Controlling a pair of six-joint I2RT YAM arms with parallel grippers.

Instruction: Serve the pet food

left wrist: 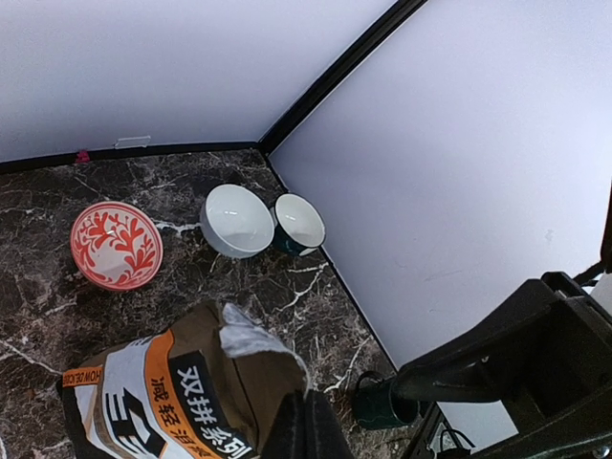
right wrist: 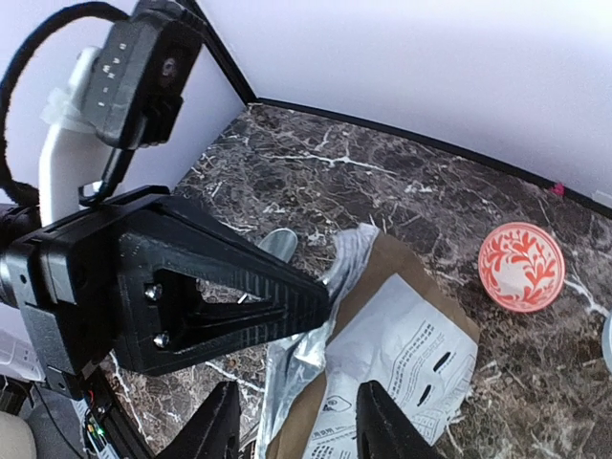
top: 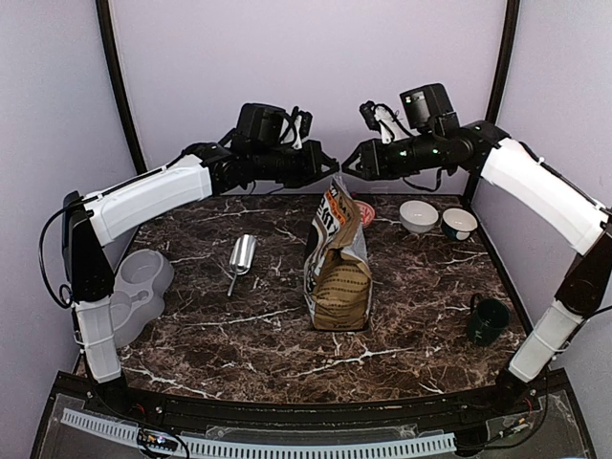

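Note:
The brown pet food bag (top: 341, 277) stands upright mid-table, its top pulled up to a thin crumpled edge. My left gripper (top: 334, 164) is shut at that top edge; in the left wrist view the bag's clear rim (left wrist: 304, 368) runs into the closed fingertips. Just right of the bag's top, my right gripper (top: 347, 163) has its fingers parted. Its two fingers (right wrist: 216, 421) stand apart in the right wrist view, with the bag (right wrist: 382, 359) beyond them and nothing seen gripped. A metal scoop (top: 243, 253) lies left of the bag, and a grey double-bowl feeder (top: 139, 292) at the far left.
Behind the bag sits a red-patterned bowl (left wrist: 117, 246). A white bowl (top: 418, 216) and a dark-sided bowl (top: 459, 224) stand at the back right. Near the right edge is a dark green mug (top: 488, 320). The front of the table is bare.

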